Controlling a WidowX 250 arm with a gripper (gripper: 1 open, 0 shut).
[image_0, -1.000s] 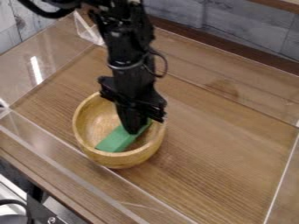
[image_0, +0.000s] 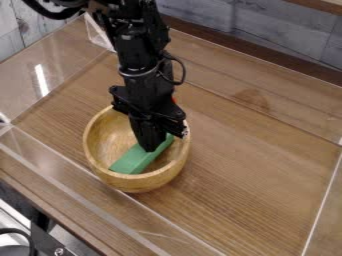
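Note:
A light wooden bowl (image_0: 115, 172) sits toward the front left of the wooden table, with a green elongated object (image_0: 136, 158) lying inside it. My black gripper (image_0: 150, 140) reaches down into the bowl at the upper end of the green object. Its fingertips are small and dark, and I see nothing clearly held between them; it looks shut. A small red thing behind the arm at the bowl's back is mostly hidden.
The table (image_0: 254, 170) is otherwise clear to the right and behind. A grey wall runs along the back right, and a clear item stands at the far top left.
The arm has shifted slightly left over the bowl. The bowl and green object look nearly unchanged.

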